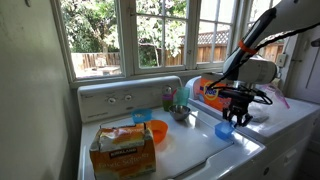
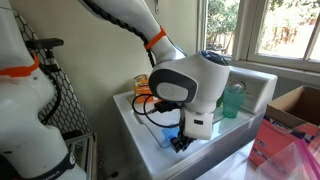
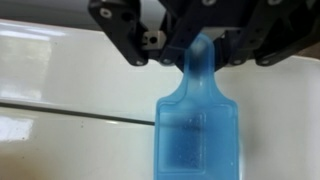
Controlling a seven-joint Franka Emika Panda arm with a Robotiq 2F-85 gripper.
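A translucent blue scoop (image 3: 197, 135) fills the lower middle of the wrist view. My gripper is shut on its narrow handle end, and the wide part reaches out below the fingers. In exterior view 1 the gripper (image 1: 237, 112) is at the right, with the blue scoop (image 1: 224, 130) low beside it, close over the white machine top. From exterior view 2 the arm hides most of the gripper (image 2: 190, 140), and a bit of the blue scoop (image 2: 170, 132) shows. Whether the scoop touches the surface I cannot tell.
On the white top (image 1: 190, 150) stand a Kirkland bag (image 1: 123, 152), an orange bowl (image 1: 157, 130), a blue container (image 1: 141, 116) and a metal bowl (image 1: 180, 113). A green cup (image 2: 233, 100) is behind the arm. A cardboard box (image 2: 290, 120) lies to the right in exterior view 2.
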